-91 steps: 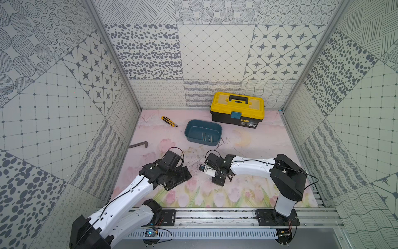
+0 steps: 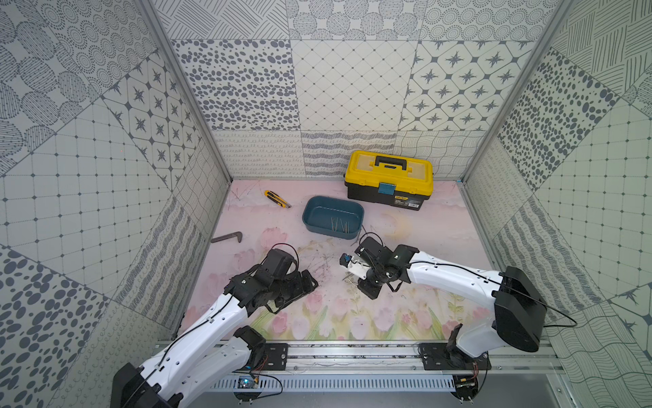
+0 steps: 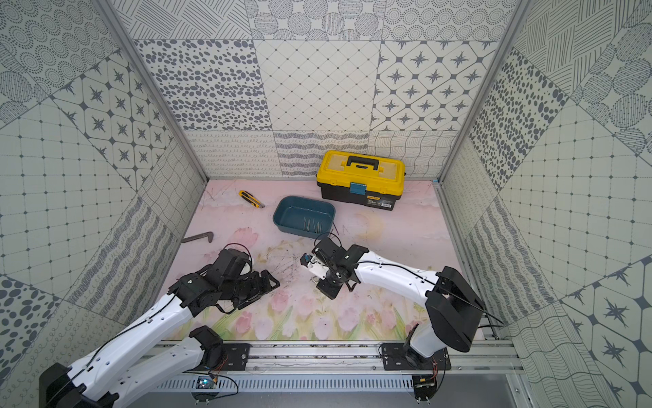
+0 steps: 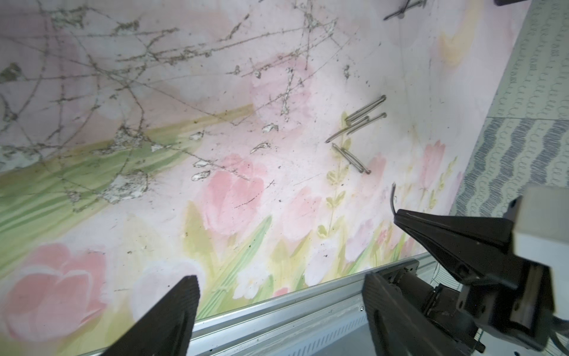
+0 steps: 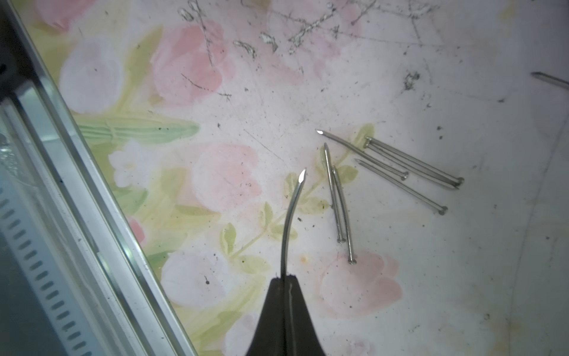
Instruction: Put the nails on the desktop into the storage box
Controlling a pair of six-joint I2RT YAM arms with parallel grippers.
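Observation:
In the right wrist view a bent nail (image 5: 289, 225) juts forward from the tips of my right gripper, which is shut on it. The left wrist view shows that nail raised above the desktop. Under it several loose nails lie in a small cluster, among them a leaning pair (image 5: 339, 207) and a few crosswise nails (image 5: 409, 163). The teal storage box (image 2: 319, 226) stands behind the arms, with several nails (image 2: 341, 224) inside. My left gripper is open over the front left of the desktop, nothing between its fingers.
The yellow-lidded toolbox (image 2: 387, 178) stands at the back right. A yellow utility knife (image 2: 276, 198) and a hex-key-like tool (image 2: 227, 237) lie on the left. More nails (image 4: 404, 9) lie away from the cluster. Metal rails (image 2: 353, 350) border the front edge.
My right arm has shifted right and slightly toward the back, uncovering part of the nail cluster. The left gripper has moved slightly to the right.

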